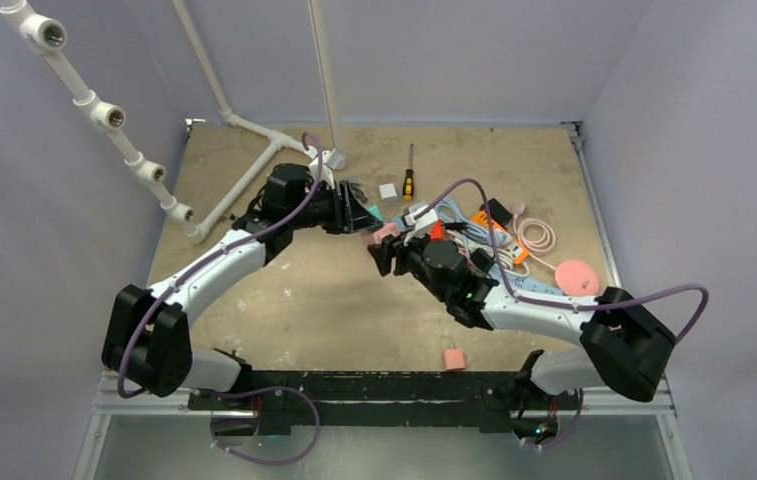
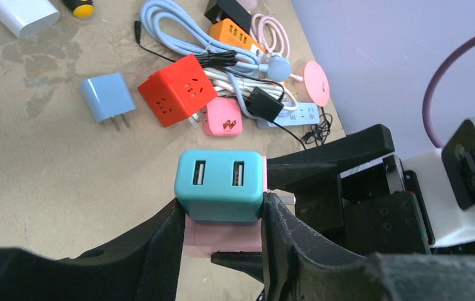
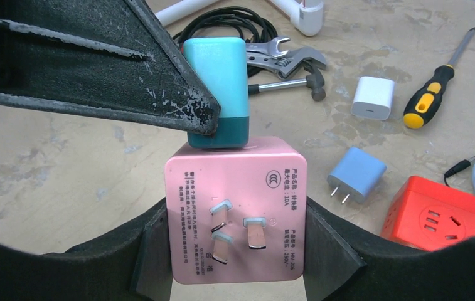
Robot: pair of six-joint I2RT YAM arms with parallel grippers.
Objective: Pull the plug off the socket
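Observation:
A teal plug [image 2: 218, 175] with two USB ports is seated on a pink socket cube [image 3: 234, 207], both held in the air at the middle. My right gripper [image 1: 384, 250] is shut on the pink cube, whose printed face with prongs shows in the right wrist view. My left gripper has its fingers at either side of the teal plug, which appears held between them; in the right wrist view one black finger lies against the teal plug [image 3: 217, 88].
Below and behind lie a blue charger [image 3: 357, 172], a red socket cube [image 3: 435, 210], a white charger [image 3: 373, 97], a screwdriver [image 3: 428, 100], tools and coiled cables. The front middle of the table is mostly clear.

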